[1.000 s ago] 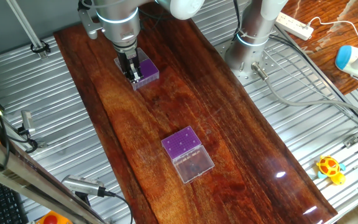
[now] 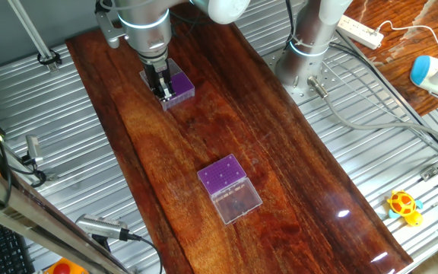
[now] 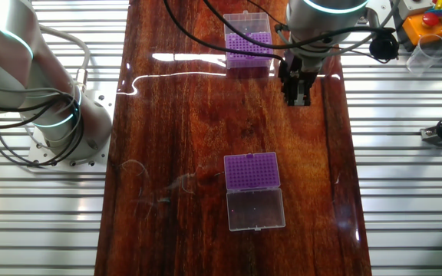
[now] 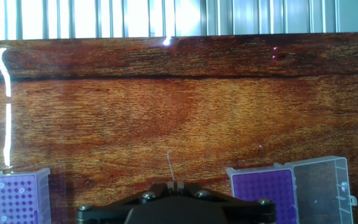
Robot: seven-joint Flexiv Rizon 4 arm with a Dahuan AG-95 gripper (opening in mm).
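Observation:
My gripper [image 2: 163, 94] hangs above the wooden table, in front of the far purple rack box [image 2: 179, 84] in exterior view 1. In exterior view 2 the gripper [image 3: 298, 100] appears to one side of that box [image 3: 249, 47], apart from it. Its fingers look shut in the wrist view, with nothing visible between them. The second purple rack box [image 2: 222, 175] lies mid-table, its clear lid [image 2: 236, 202] folded open. Both boxes show at the bottom of the wrist view: one rack [image 4: 8, 198] at left, the other [image 4: 265, 194] with its lid [image 4: 319, 190] at right.
Bare wood [image 3: 198, 123] separates the two boxes. Slatted metal surface [image 2: 74, 137] borders the table. My own arm's base [image 2: 299, 65] stands beside the table's edge. Dark cables [image 3: 229, 27] hang around my arm. A toy turtle [image 2: 403, 204] sits off the table.

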